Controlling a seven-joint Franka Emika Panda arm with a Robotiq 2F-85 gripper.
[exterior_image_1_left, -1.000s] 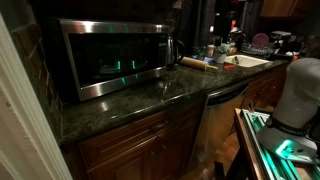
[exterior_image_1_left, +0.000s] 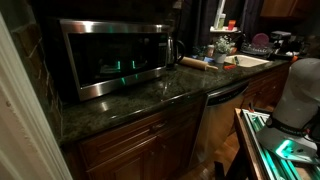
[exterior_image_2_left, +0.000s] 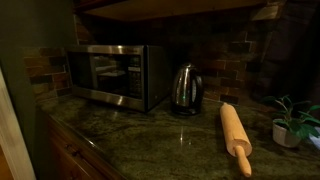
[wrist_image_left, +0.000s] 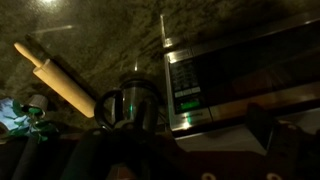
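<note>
In the wrist view my gripper stands open above the counter, its dark fingers (wrist_image_left: 262, 125) spread apart. I cannot make out anything held between them. A microwave (wrist_image_left: 190, 85) with a lit green display lies below, its door shut in the second exterior view. The dark, shiny kettle (wrist_image_left: 137, 98) appears close to the left finger in the wrist image; whether they touch cannot be told. A wooden rolling pin (wrist_image_left: 62, 82) lies left of the kettle there. In the second exterior view the kettle (exterior_image_2_left: 187, 88) stands upright between the microwave (exterior_image_2_left: 118, 75) and the rolling pin (exterior_image_2_left: 235, 138).
A potted plant (exterior_image_2_left: 293, 122) stands right of the rolling pin. The dark stone counter (exterior_image_1_left: 140, 105) is clear in front of the microwave. Beyond the plant are a sink (exterior_image_1_left: 246, 61) and a dish rack (exterior_image_1_left: 262, 42). A brick wall (exterior_image_2_left: 225, 75) closes off the back.
Near the window at the top of the first exterior view, a dark shape has shifted and more bright window shows. The microwave, kettle and rolling pin look unmoved.
</note>
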